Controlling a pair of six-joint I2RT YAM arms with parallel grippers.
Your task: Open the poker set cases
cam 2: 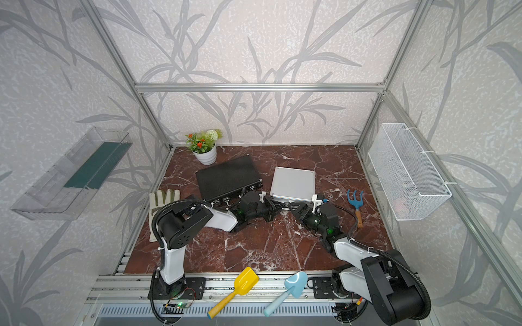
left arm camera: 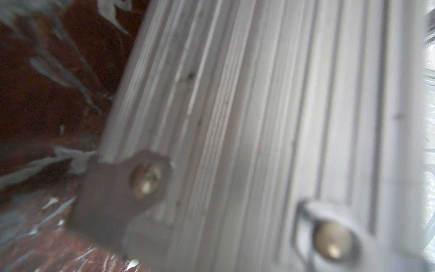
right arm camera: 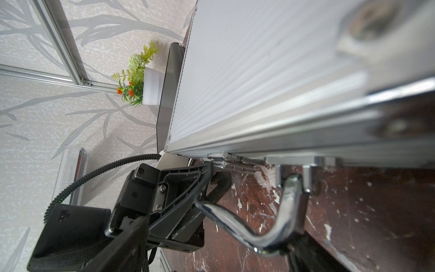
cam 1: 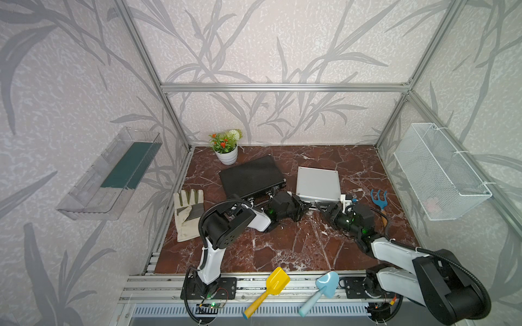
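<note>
A silver poker case lies closed at right of centre, its front facing the arms. The black case lies closed to its left. My left gripper is shut at the silver case's front left, close to a latch; in the right wrist view its black fingers meet near the handle's end. At the front right, my right gripper has its fingers apart near the metal handle; whether they touch it cannot be told. The silver case's ribbed side fills most of the left wrist view, with the red marble floor along its left.
A potted plant stands at back left, a glove at left. A blue garden fork lies at right. Yellow and light blue trowels lie in front. The front middle is clear.
</note>
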